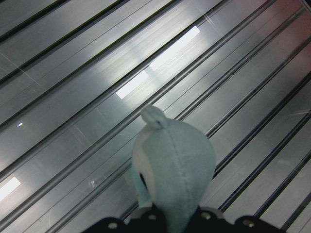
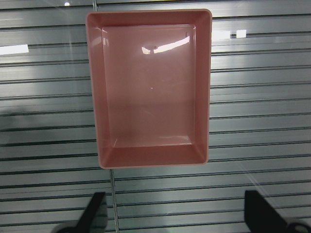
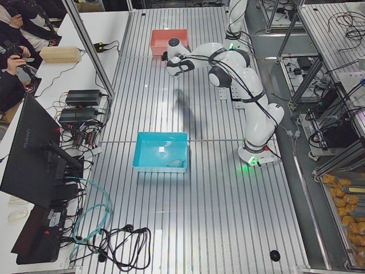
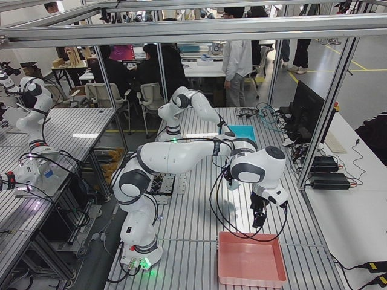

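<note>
A pale blue plush toy [image 1: 177, 170] with a small round ear fills the lower middle of the left wrist view, held in my left gripper above the ribbed metal table. My right gripper is open and empty, over the table beside a pink tray [image 2: 150, 87], which is empty. In the camera right view, the right gripper [image 4: 259, 214] hangs just above that tray's far side. A turquoise tray [image 3: 159, 169] lies nearer in the camera left view, with a small pale blue item [image 3: 174, 163] inside.
Metal frame posts [image 4: 320, 157], a monitor [image 3: 31, 148] and black power units [image 3: 82, 114] line one side. Loose cables [image 3: 128, 251] lie at the table's near end. Much of the table around the trays is bare.
</note>
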